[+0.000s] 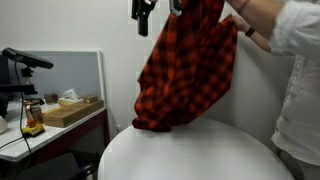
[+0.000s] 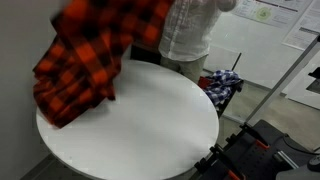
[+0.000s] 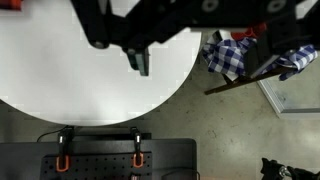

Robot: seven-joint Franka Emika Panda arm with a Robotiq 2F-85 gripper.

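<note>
A red and black checked cloth (image 1: 185, 75) is held up by a person (image 1: 300, 90) at the right. Its lower end rests on or just above the far side of the round white table (image 1: 190, 155). In the second exterior view the cloth (image 2: 75, 85) hangs over the table's left side, blurred at the top. My gripper (image 1: 159, 20) is high above the table, its two fingertips standing apart. The cloth passes close behind or beside the right fingertip; whether they touch cannot be told. Blurred dark gripper parts cover the top of the wrist view.
A side desk (image 1: 65, 130) at the left carries a wooden box (image 1: 72, 113) and small items. A blue and white checked cloth (image 2: 222, 85) lies beyond the table's edge. Much of the white tabletop (image 2: 150, 120) is bare.
</note>
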